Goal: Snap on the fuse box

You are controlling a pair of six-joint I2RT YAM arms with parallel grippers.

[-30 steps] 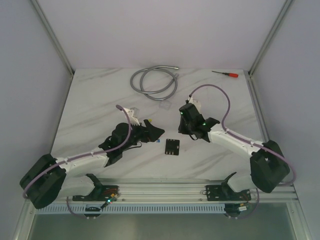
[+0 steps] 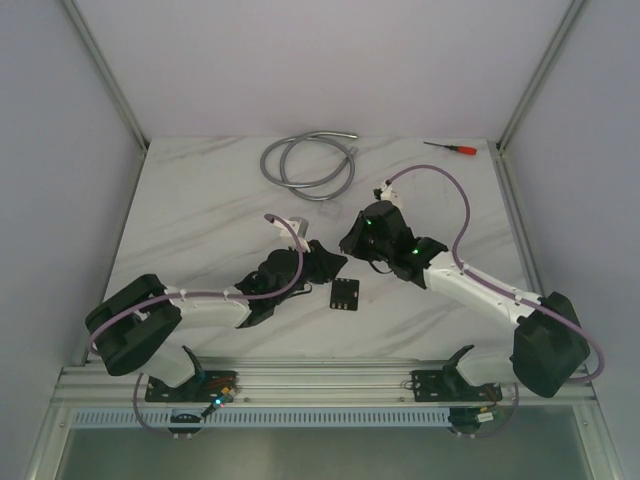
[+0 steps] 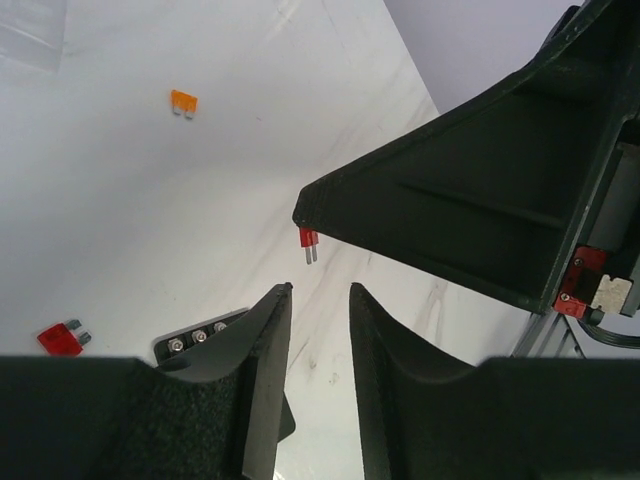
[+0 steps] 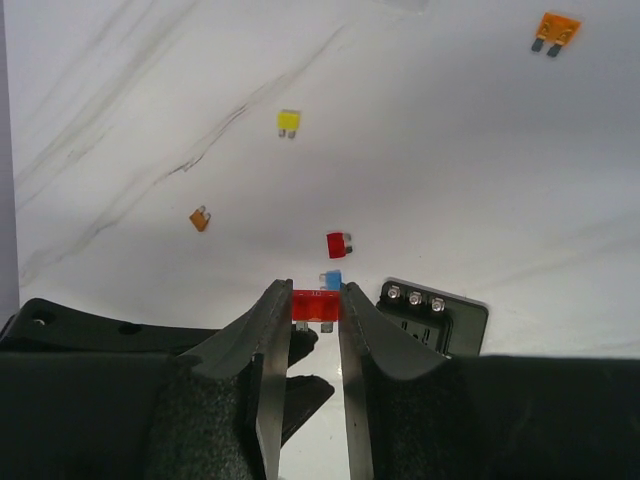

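Observation:
The black fuse box (image 2: 344, 294) lies on the table below both grippers, its row of terminals showing in the right wrist view (image 4: 448, 322). My right gripper is shut on a red fuse, held upright with its pins down. My left gripper (image 2: 334, 263) is close beside the right one, left of and above the box; in the left wrist view its fingertips (image 3: 356, 300) stand slightly apart with nothing visible between them. A loose red fuse (image 3: 60, 340), a blue fuse (image 4: 333, 279), a yellow fuse (image 4: 288, 121) and orange fuses (image 4: 555, 32) lie around the box.
A coiled grey hose (image 2: 309, 186) and a small clear container (image 2: 329, 208) sit at the back middle, a red-handled screwdriver (image 2: 462, 150) at the back right. The table's sides and the area in front of the box are clear.
My left gripper has moved rightward toward the middle. My right gripper has moved left and slightly up in the top view, so the two now nearly meet above the box.

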